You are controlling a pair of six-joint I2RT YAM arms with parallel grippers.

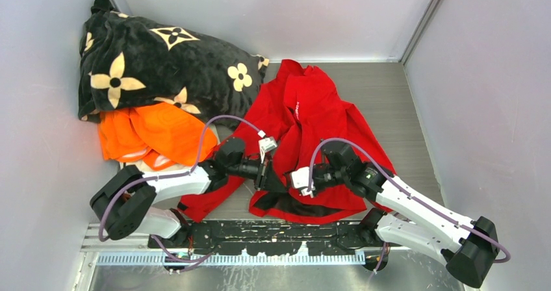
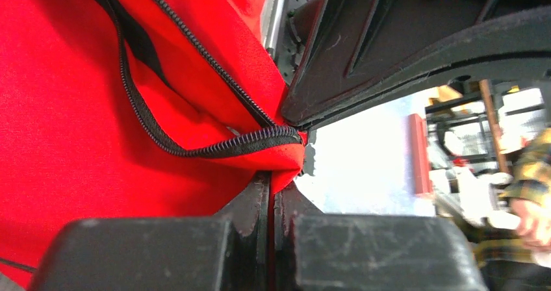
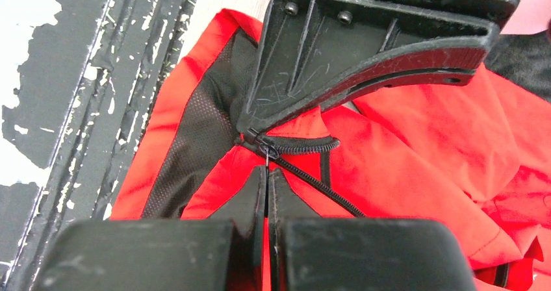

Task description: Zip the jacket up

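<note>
The red jacket [image 1: 338, 115] lies on the grey floor, both grippers over its lower front. In the left wrist view my left gripper is shut at a folded red edge carrying zipper tape [image 2: 221, 148]; a second zipper strip runs above. In the right wrist view my right gripper is shut on the zipper slider [image 3: 268, 148], where the zipper teeth meet near the hem. The other gripper's dark finger reaches in beside the slider from above. Whether fabric is pinched deep in the left fingers is hard to tell.
A black patterned plush pillow [image 1: 143, 63] and orange clothing [image 1: 156, 132] fill the left side. Bare floor [image 1: 383, 89] shows at the back right. Walls bound both sides and the back; the dark front edge is close below the jacket.
</note>
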